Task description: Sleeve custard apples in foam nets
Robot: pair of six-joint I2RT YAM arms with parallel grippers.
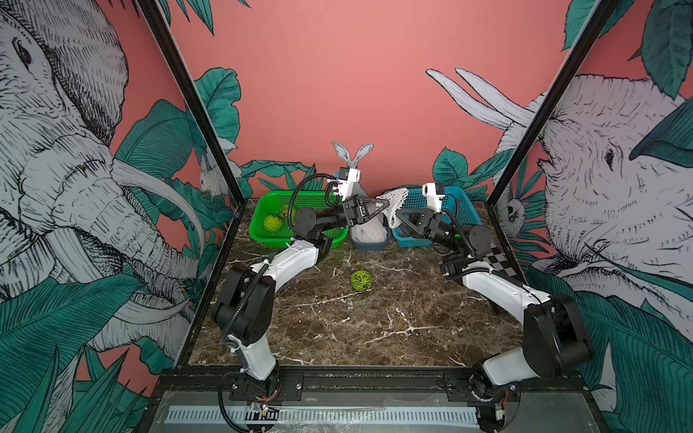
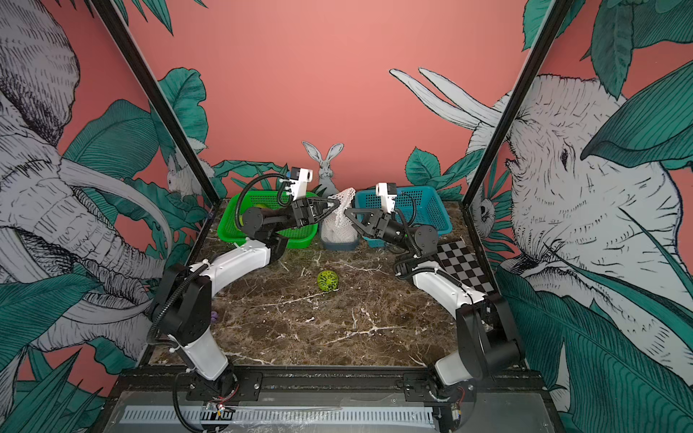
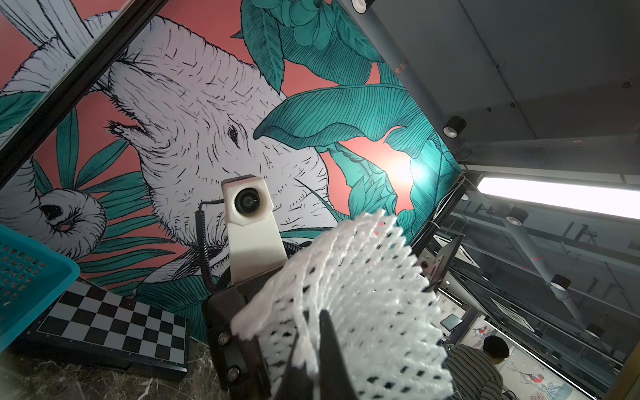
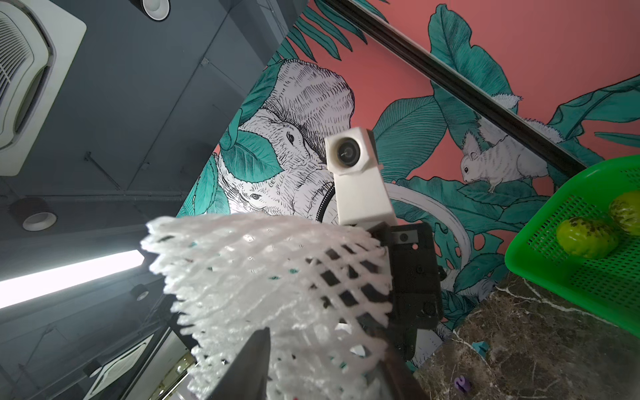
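A white foam net point(image 1: 393, 204) hangs between the two grippers above the middle container point(image 2: 339, 241). My left gripper point(image 1: 381, 204) is shut on the net, which fills much of the left wrist view. My right gripper point(image 2: 351, 215) is at the net from the other side; in the right wrist view its fingers are part open, partly hidden behind or against the mesh. A custard apple point(image 1: 361, 280) lies on the table in front of the containers. More custard apples point(image 4: 586, 237) sit in the green basket point(image 4: 536, 253).
A blue basket point(image 2: 426, 202) stands at the back right, behind my right arm. A checkered board point(image 2: 462, 263) lies at the right edge. The front middle of the marble table point(image 1: 375, 324) is clear apart from the one fruit.
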